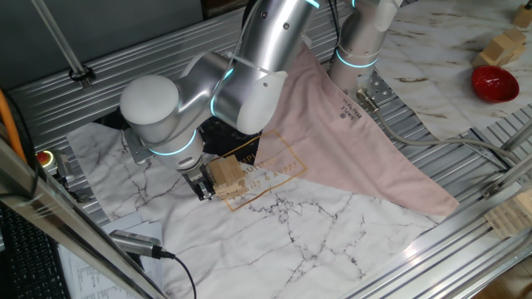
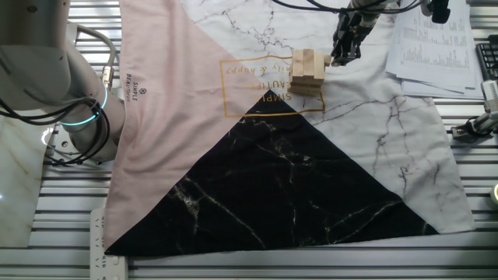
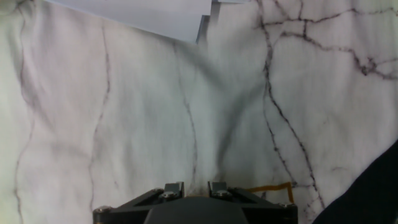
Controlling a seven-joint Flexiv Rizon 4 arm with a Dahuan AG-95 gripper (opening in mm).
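A small stack of light wooden blocks stands on the patterned cloth, within the gold-framed lettering. In exterior view 2, one block end sticks out from the stack towards my gripper. My gripper is low over the cloth, right beside the stack in exterior view 1. At the bottom of the wrist view, the fingertips of my gripper stand a short way apart. The stack does not show there, and whether the fingers touch or grip the protruding block is hidden.
The cloth has pink, black and white marbled areas, mostly bare. Papers lie past the gripper. Across the table are a red bowl and more wooden blocks. A metal post rises at the near left.
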